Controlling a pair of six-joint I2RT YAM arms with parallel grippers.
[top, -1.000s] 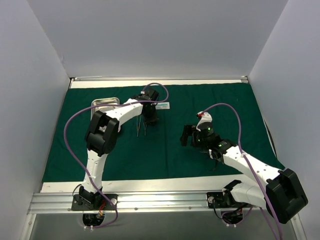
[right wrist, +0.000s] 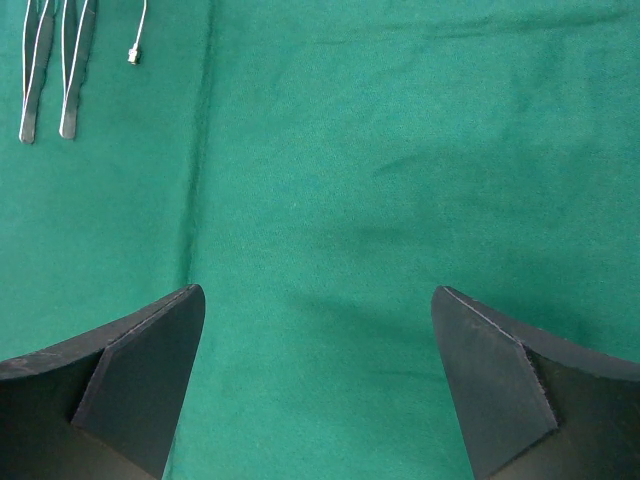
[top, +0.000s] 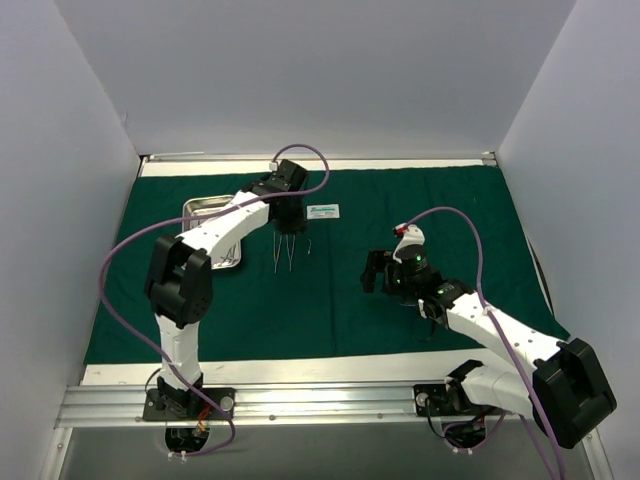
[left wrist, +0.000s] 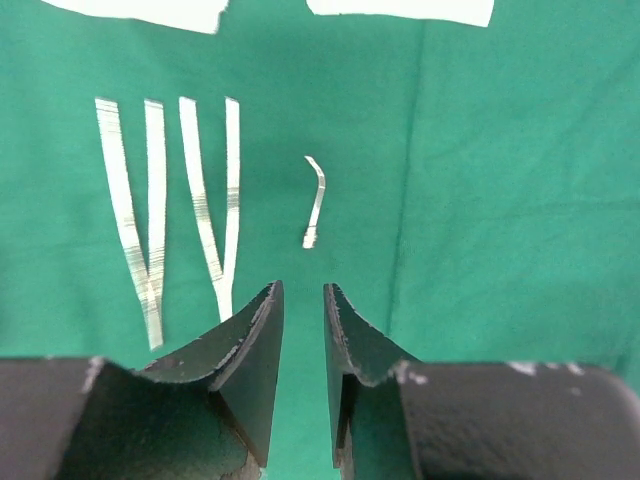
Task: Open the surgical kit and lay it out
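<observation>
Two pairs of tweezers (left wrist: 131,230) (right wrist: 74,70) lie parallel on the green drape (top: 320,310), with a small bent instrument (left wrist: 316,200) to their right. My left gripper hangs open over them, nothing between its fingers. A steel tray (top: 228,256) sits at the left, partly hidden by the left arm. My right gripper is open and empty over bare drape at the right.
A white packet (top: 322,211) lies behind the instruments; two white pieces (left wrist: 400,8) show at the top of the left wrist view. The drape's centre and right are mostly clear. Grey walls bound the sides and back.
My left arm has lifted and shifted back and slightly left in the top view, leaving the small instrument visible on the drape. My right arm is unmoved.
</observation>
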